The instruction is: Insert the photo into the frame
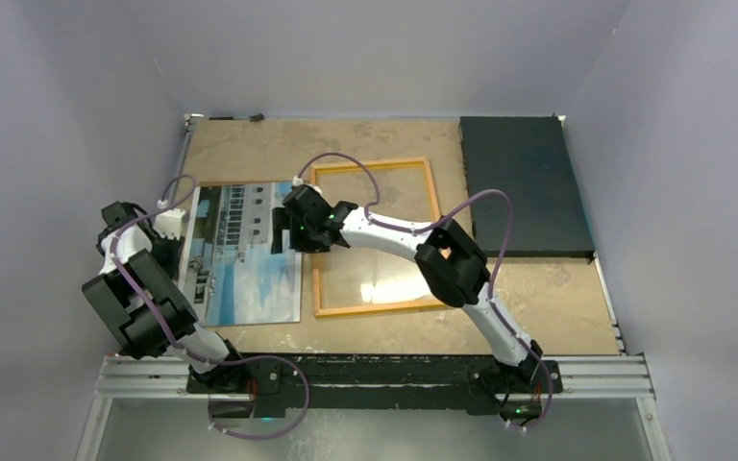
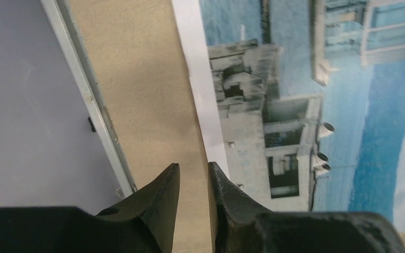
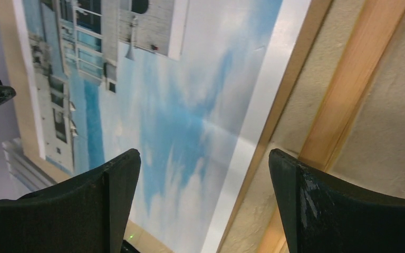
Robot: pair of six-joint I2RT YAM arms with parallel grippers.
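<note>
The photo (image 1: 267,288), with white buildings and blue tones, lies flat on the table left of the frame. The wooden frame (image 1: 377,312) lies flat and bare in the middle, close beside the photo's right edge. At the photo's left border is my left gripper; a narrow gap shows between its fingers, with only table seen through it, and the right-hand finger overlaps the white margin (image 2: 205,100). My right gripper stands wide open over the photo's right edge, one finger above the picture and the other toward the frame's side bar (image 3: 343,89). Nothing is held.
A large black panel (image 1: 528,187) lies at the right of the table. Bare table (image 1: 384,134) stretches along the back. A metal rail (image 2: 92,95) and grey wall stand close left of my left gripper. Purple cables loop above both arms.
</note>
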